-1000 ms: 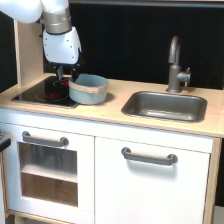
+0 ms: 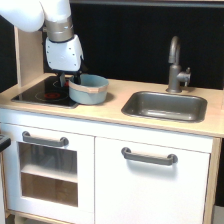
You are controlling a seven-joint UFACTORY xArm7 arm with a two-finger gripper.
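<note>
A blue-grey pot [image 2: 90,93] sits upright at the right edge of the black stove top [image 2: 40,92], partly over the wooden counter. My gripper [image 2: 70,79] points down at the pot's left rim. Its dark fingers are small and blurred against the dark stove, so I can't make out whether they grip the rim or merely stand beside it. The inside of the pot is mostly hidden by its near wall.
Right of the pot, a metal sink [image 2: 165,105] with a tall faucet [image 2: 177,68] is set into the counter. Bare wooden counter [image 2: 115,100] lies between pot and sink. A black wall stands behind; cabinet doors with grey handles [image 2: 149,156] face front.
My gripper has moved a little to the right and down, closer to the pot's left rim. The pot stays in about the same place.
</note>
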